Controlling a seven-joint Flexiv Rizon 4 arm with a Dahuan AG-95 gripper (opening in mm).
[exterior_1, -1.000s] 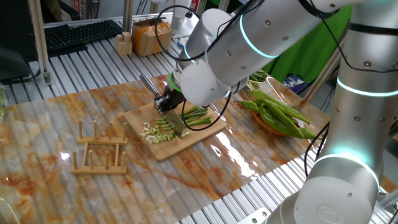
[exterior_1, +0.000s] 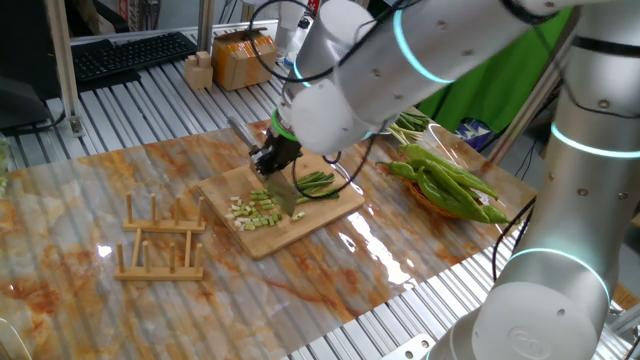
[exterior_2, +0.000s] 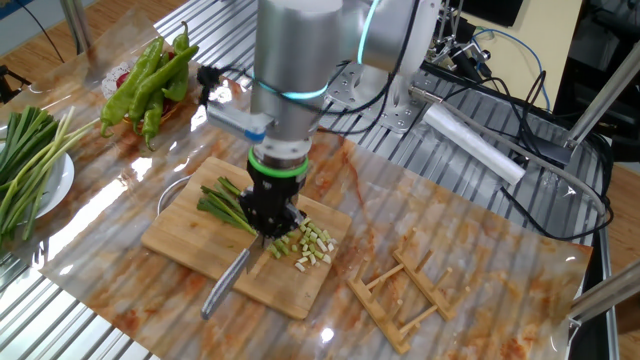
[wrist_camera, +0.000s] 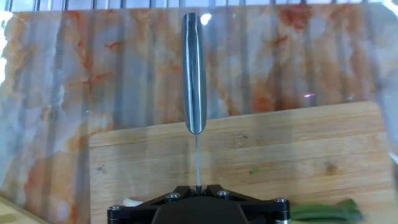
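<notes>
My gripper (exterior_1: 266, 162) is shut on a knife, gripping it at the blade's spine near the handle. The metal knife handle (exterior_2: 226, 284) sticks out beyond the fingers, and in the wrist view the handle (wrist_camera: 194, 74) points straight away from the fingers. Its broad blade (exterior_1: 283, 194) hangs edge down over the wooden cutting board (exterior_1: 270, 240). Chopped green pieces (exterior_2: 316, 240) lie to one side of the blade, and longer green stalks (exterior_2: 222, 207) lie on the other. Whether the edge touches the board cannot be told.
A wooden peg rack (exterior_1: 160, 273) stands beside the board. Green peppers (exterior_1: 445, 188) fill a basket on the other side, and a white plate (exterior_2: 62, 185) holds leafy stalks. Bare marbled tabletop (exterior_1: 230, 310) lies in front of the board.
Between about a second ago and now, my gripper and the knife have risen slightly, with the arm shifting a little. The board, rack and peppers look unmoved.
</notes>
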